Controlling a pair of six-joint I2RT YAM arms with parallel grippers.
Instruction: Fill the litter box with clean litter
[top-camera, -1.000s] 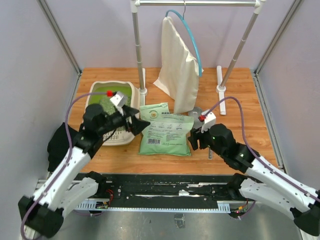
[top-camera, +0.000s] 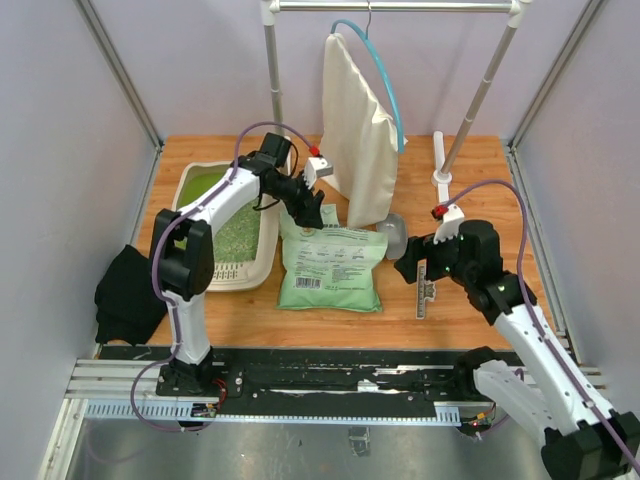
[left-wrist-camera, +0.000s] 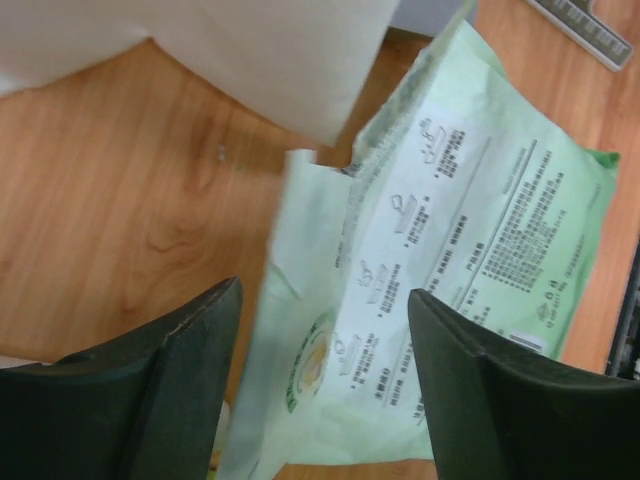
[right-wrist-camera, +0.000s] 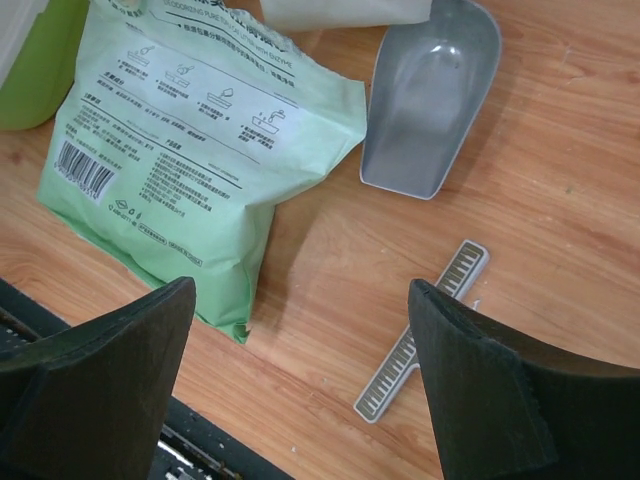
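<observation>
A pale green litter bag (top-camera: 335, 275) lies flat mid-table, printed side up. Over its upper left corner is my left gripper (top-camera: 312, 212); in the left wrist view the bag's raised top edge (left-wrist-camera: 305, 270) stands between its parted fingers, with space on the right side. The litter box (top-camera: 265, 255), cream with a green inside and green litter in it, stands left of the bag, partly behind my left arm. My right gripper (top-camera: 408, 262) is open and empty, right of the bag near the grey scoop (right-wrist-camera: 430, 95).
A slotted grey tool (right-wrist-camera: 420, 335) lies below the scoop. Cream cloth (top-camera: 358, 130) hangs from a white rack (top-camera: 395, 7) behind the bag. A black cloth (top-camera: 130, 297) sits at the left edge. The table's right side is fairly clear.
My left gripper has moved up and right from the litter box side to the bag's top corner. My right gripper shifted right and up a little. The bag looks unmoved.
</observation>
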